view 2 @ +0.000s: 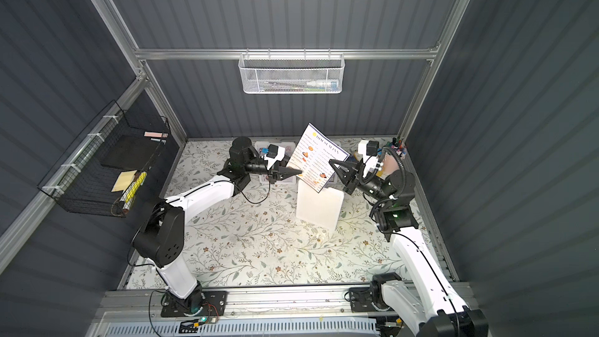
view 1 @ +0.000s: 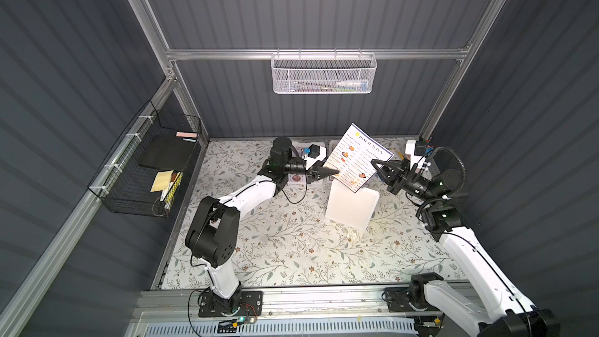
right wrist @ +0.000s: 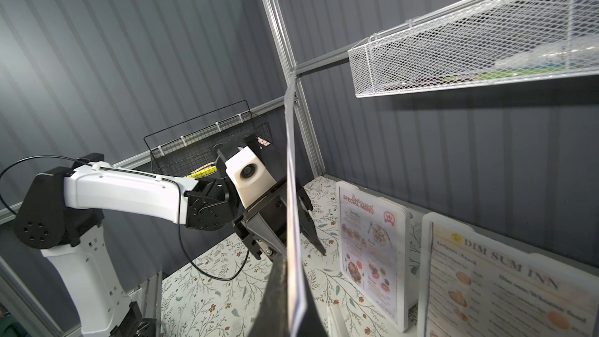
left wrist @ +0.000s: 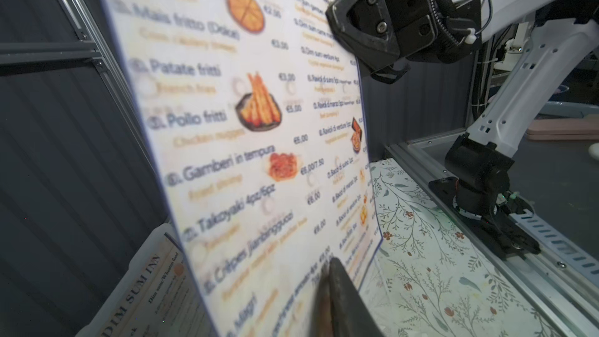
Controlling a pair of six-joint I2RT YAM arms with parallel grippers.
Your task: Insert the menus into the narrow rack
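Observation:
A laminated Dim Sum Inn menu [view 1: 354, 156] [left wrist: 243, 137] is held raised and tilted by my right gripper [view 1: 379, 166], shut on its right side. My left gripper [view 1: 330, 172] reaches the menu's lower left edge; its fingertips are at the sheet, but how tightly they stand around it is unclear. In the right wrist view the menu appears edge-on. Behind it stand white narrow holders with menus: a Special Menu [right wrist: 368, 243] and a Dim Sum Inn one [right wrist: 505, 287]. A white panel [view 1: 350, 209] sits below the raised menu.
A white mesh basket [view 1: 322, 73] hangs on the back wall, a black wire basket [view 1: 128, 187] on the left wall. The front and left of the floral table are largely clear. Small items sit at the back right, partly hidden by my right arm.

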